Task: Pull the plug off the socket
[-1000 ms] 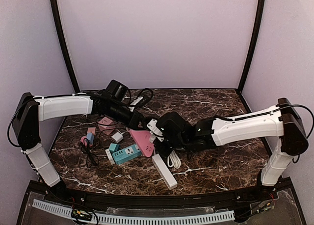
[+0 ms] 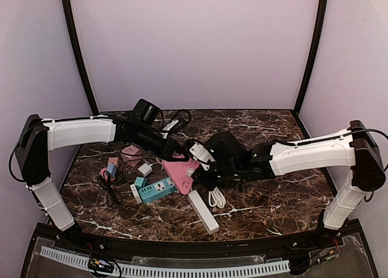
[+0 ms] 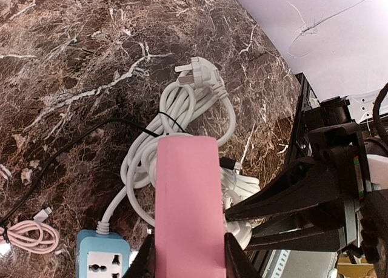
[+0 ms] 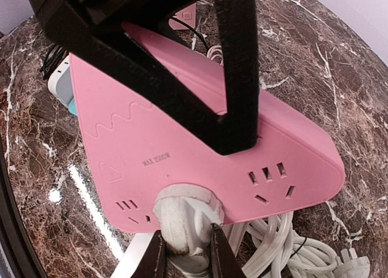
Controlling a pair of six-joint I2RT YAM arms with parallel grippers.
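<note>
A pink triangular socket [image 2: 179, 176] is raised above the table, with my left gripper shut on it. In the right wrist view the face of the socket [image 4: 157, 151] shows, printed with rating text and slotted outlets. A white plug [image 4: 185, 220] is against this face near its lower edge, and my right gripper is shut on the plug's body. Its pins are hidden, so how deep they sit cannot be told. From above, my right gripper [image 2: 197, 169] is just right of the socket.
Coiled white cable with another plug [image 3: 197, 75] lies on the marble table beneath. A blue power strip [image 2: 157, 190] and a white bar [image 2: 203, 211] are in front. Small blocks and a dark cable [image 2: 109, 190] lie at left. The right part of the table is clear.
Over the last second my right gripper has shifted slightly to the right. The left arm and the pink socket look almost still.
</note>
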